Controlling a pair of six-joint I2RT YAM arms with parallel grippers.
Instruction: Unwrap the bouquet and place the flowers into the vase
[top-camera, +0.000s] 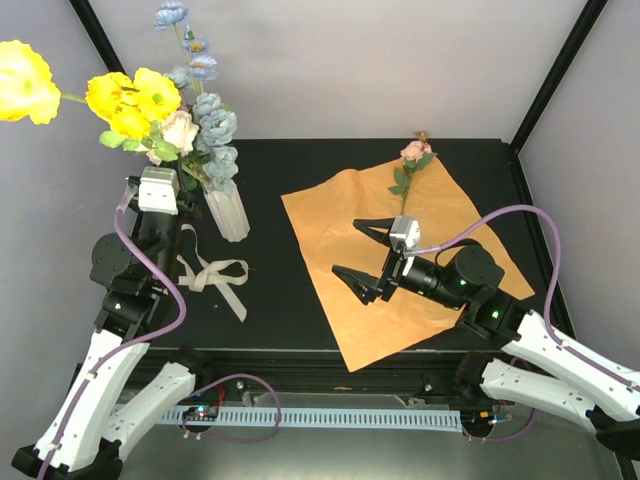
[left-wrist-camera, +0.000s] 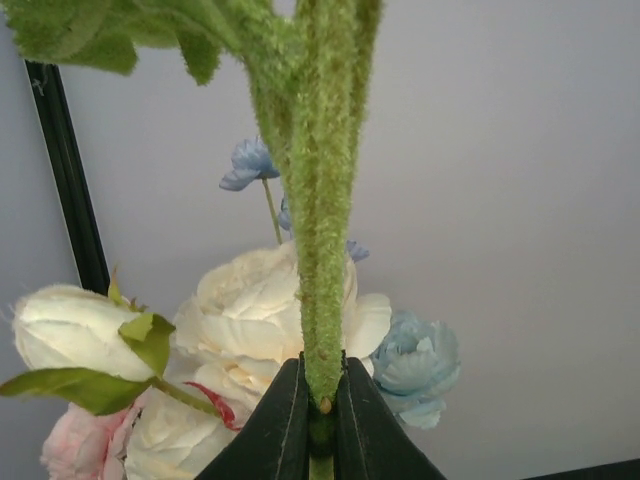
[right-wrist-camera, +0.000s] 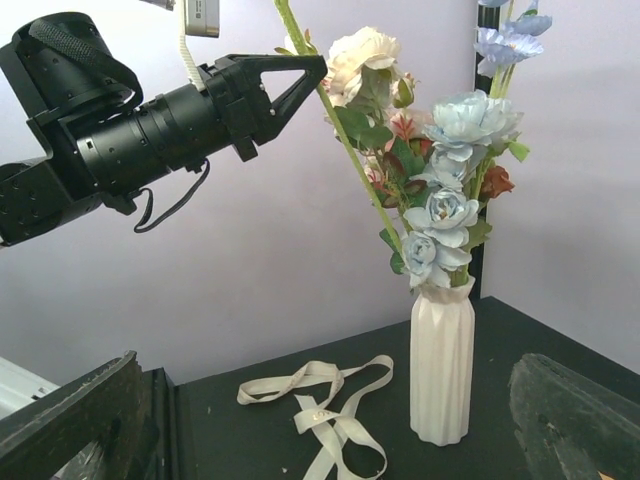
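The white vase (top-camera: 228, 215) (right-wrist-camera: 441, 375) stands at the table's left, full of blue, white and pink flowers (right-wrist-camera: 447, 215). Beside and above it my left gripper is shut on a green stem (left-wrist-camera: 325, 230), whose yellow flowers (top-camera: 135, 100) spread over the upper left of the top view. In the right wrist view the stem slants down toward the vase mouth; whether its end is inside is hidden. My right gripper (top-camera: 365, 258) is open over the orange paper, nothing between its fingers.
A pink rose (top-camera: 413, 155) lies on the orange paper (top-camera: 350, 310) at the right. A cream ribbon (top-camera: 215, 272) lies before the vase. Dark table surface shows bare between vase and paper.
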